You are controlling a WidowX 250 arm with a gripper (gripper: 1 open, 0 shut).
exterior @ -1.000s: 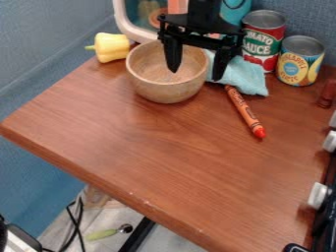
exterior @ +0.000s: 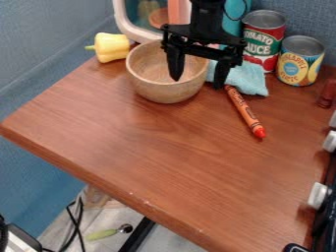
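My black gripper [exterior: 197,64] hangs at the top centre, its two fingers spread apart over the right part of a wooden bowl [exterior: 157,87]; whether anything lies between them is hard to tell. A light blue cloth [exterior: 249,81] lies right of the bowl, partly behind the gripper. An orange crayon [exterior: 245,111] lies on the wooden table [exterior: 144,162] in front of the cloth. A yellow pepper-like object [exterior: 110,46] sits behind the bowl at left.
A tomato can [exterior: 261,46], a yellow-labelled can [exterior: 300,63] and a red bottle [exterior: 327,94] stand at the back right. A white container [exterior: 129,20] is at the back. Black equipment lines the right edge. The front of the table is clear.
My gripper has shifted slightly rightward and down from one second ago. The objects on the table appear still.
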